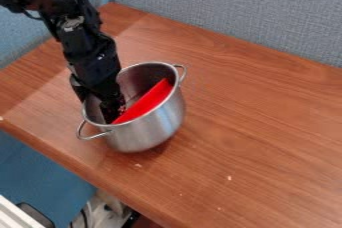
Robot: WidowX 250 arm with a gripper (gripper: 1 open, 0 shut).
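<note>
A steel pot (150, 128) with two side handles stands near the left edge of the wooden table. A red object (144, 101) lies inside it, leaning against the right side. My black gripper (110, 110) reaches down into the pot's left part, beside the red object; its fingertips are mostly hidden, so I cannot see whether anything is between them.
The table (261, 132) is clear to the right and behind the pot. Grey padded panels (227, 12) border the back and left. The table's front left edge is close to the pot.
</note>
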